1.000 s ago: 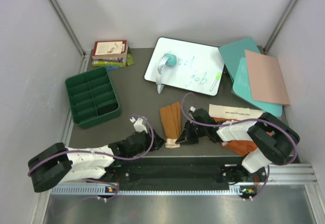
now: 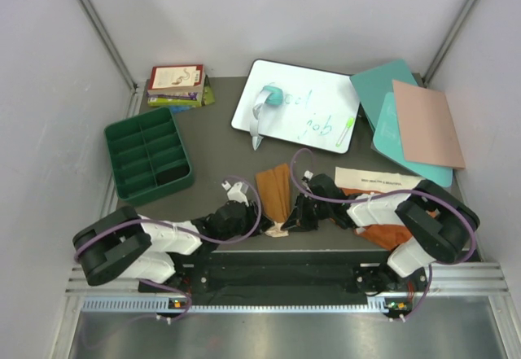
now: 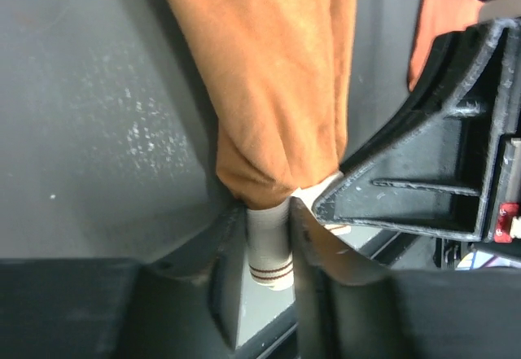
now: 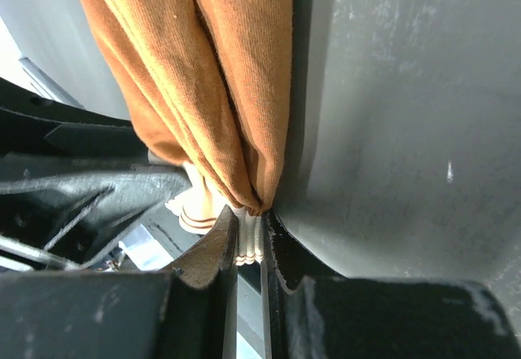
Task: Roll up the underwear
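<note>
The brown underwear point(image 2: 274, 190) lies as a narrow folded strip, its pale waistband point(image 2: 277, 230) toward the table's front edge. At the waistband's right end, my right gripper is shut on the gathered band, bunching the brown cloth just above it. My left gripper has come to the left end, and a fold of striped band point(image 3: 271, 245) stands between its blurred fingers. They sit close on both sides of that fold, but whether they press on it cannot be told. Between the two grippers the band's middle is partly hidden.
A green compartment box point(image 2: 150, 157) stands at the left, with stacked books point(image 2: 176, 80) behind it. The whiteboard point(image 2: 295, 111) lies at the back. Orange cloth point(image 2: 383, 235) lies under the right arm. Bare table shows left of the underwear.
My left gripper has moved right onto the waistband's left end, and that end now stands between its fingers. The right gripper has stayed in place on the band.
</note>
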